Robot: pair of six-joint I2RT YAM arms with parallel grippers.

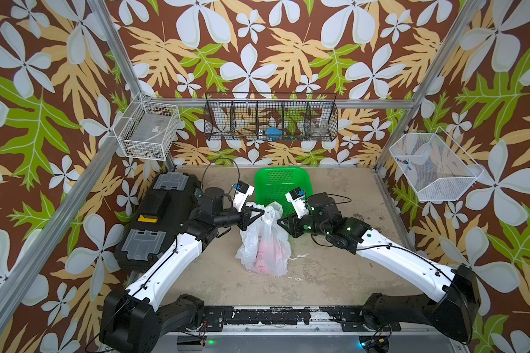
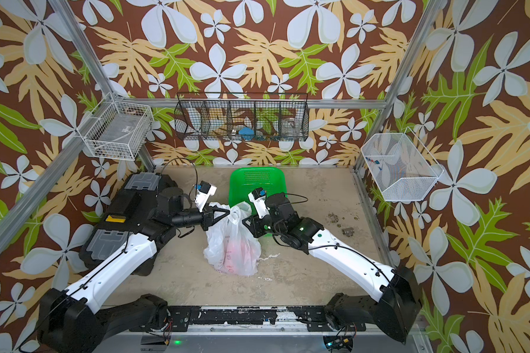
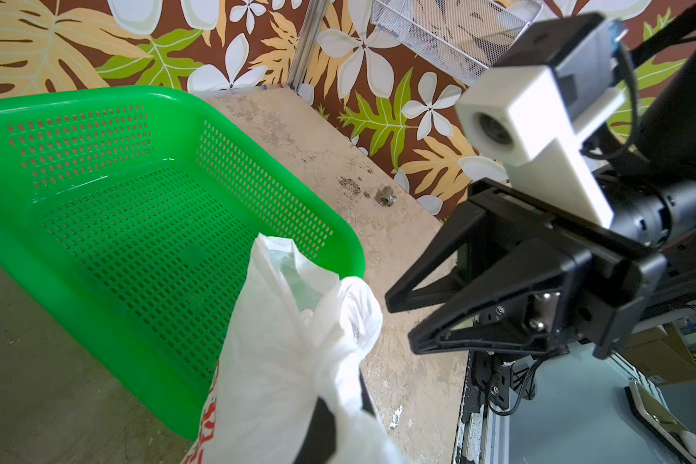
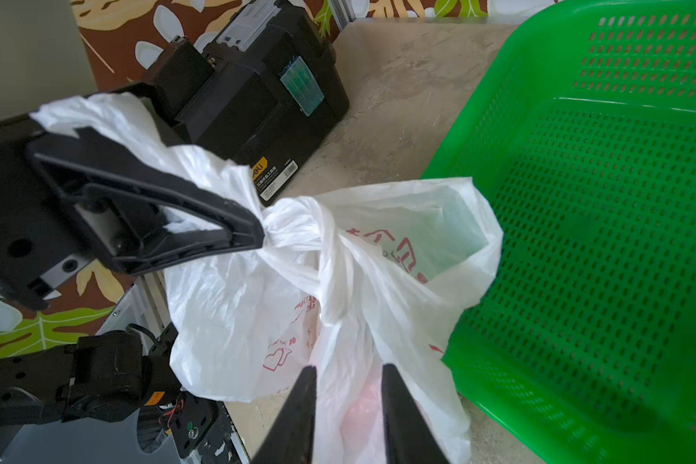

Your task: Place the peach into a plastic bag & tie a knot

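Note:
The white plastic bag (image 1: 266,250) stands on the table with its top pulled up. A pinkish patch shows through it; the peach itself cannot be made out clearly. My left gripper (image 1: 261,215) is shut on the bag's gathered top, whose bunched neck (image 4: 332,263) comes out at its fingertips in the right wrist view. A twisted fold crosses there; whether it is a tight knot I cannot tell. On the bag's right side, my right gripper is open, its fingers (image 4: 304,402) parted. It is clear of the bag in the left wrist view, with nothing between them.
An empty green basket (image 3: 286,170) stands just behind the bag. A black toolbox (image 1: 159,217) occupies the left of the table. Bare tabletop (image 1: 347,270) lies to the right and in front. Wire baskets hang on the walls.

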